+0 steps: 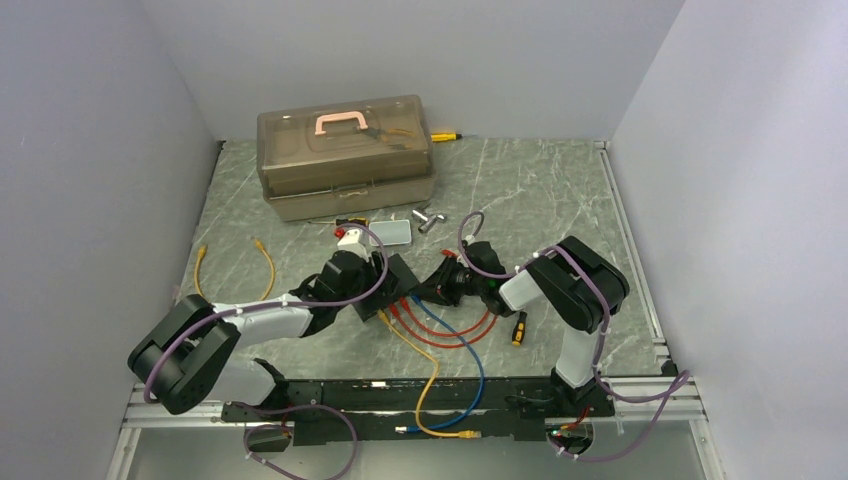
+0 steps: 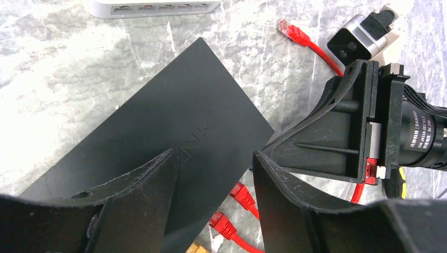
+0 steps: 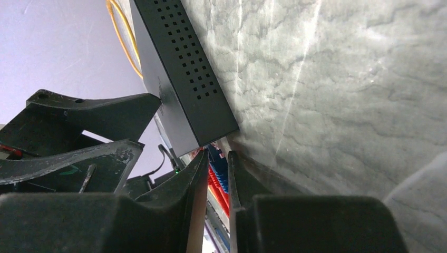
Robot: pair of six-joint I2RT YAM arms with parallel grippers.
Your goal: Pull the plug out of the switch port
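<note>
The black switch box (image 2: 205,95) lies flat on the table, with the blue plug (image 3: 218,167) at its front side. My right gripper stands part open around the blue plug, one finger on each side. Whether the fingers touch it is too tight to see. Over the switch's top face is my left gripper. Its fingers stand apart, bare switch surface showing between them, and whether they clamp or only rest on the box is hidden. Two red plugs (image 2: 242,195) and a yellow plug (image 2: 196,247) sit along the same side.
Behind the switch is a small white switch (image 1: 390,232), with a toolbox (image 1: 345,160) farther back. A loose red cable end (image 2: 295,32) lies near the right gripper. A screwdriver (image 1: 519,329) is at the right; the table's far right is clear.
</note>
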